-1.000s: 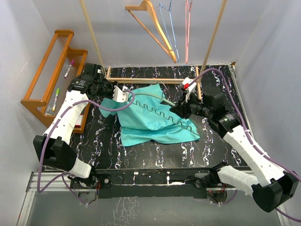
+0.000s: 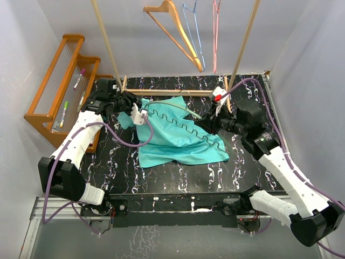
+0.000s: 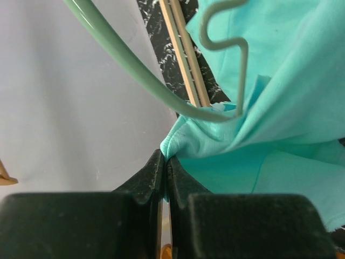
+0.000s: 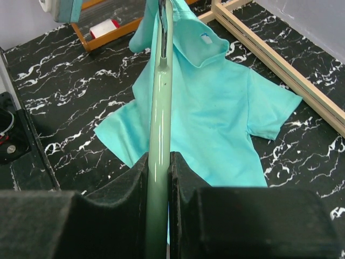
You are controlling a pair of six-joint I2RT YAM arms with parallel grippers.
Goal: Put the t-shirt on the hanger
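Observation:
The turquoise t-shirt (image 2: 180, 140) lies bunched on the black marbled table, part of it lifted at the left. My left gripper is shut on a pinched fold of the shirt (image 3: 280, 135). My right gripper is shut on a pale green hanger, which reaches over the shirt toward the left gripper; in the left wrist view its end lies against the raised fabric beside the pinched fold. Whether it is inside the shirt's opening is hard to tell.
A wooden frame (image 2: 161, 93) runs along the table's back. A wooden rack (image 2: 43, 120) stands at the left. A wooden hanger (image 2: 158, 9) and blue and pink hangers hang above the back. Bare table shows at the front and right.
My left gripper has shifted slightly toward the front with the shirt in it; the right gripper and green hanger have moved only slightly.

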